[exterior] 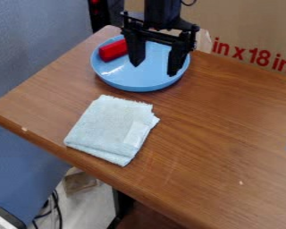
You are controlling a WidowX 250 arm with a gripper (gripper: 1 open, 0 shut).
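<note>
A light blue plate (146, 78) sits at the back left of the wooden table. A red object (113, 50) lies on its left part. My black gripper (156, 56) is above the plate, right of the red object, open with its two fingers apart and nothing seen between them. A folded pale cloth (112, 130) lies on the table in front of the plate, near the left edge.
A cardboard box (253, 27) with red lettering stands behind the table. The right half of the table is clear apart from a small blue patch at the right edge. Cables hang below the left edge.
</note>
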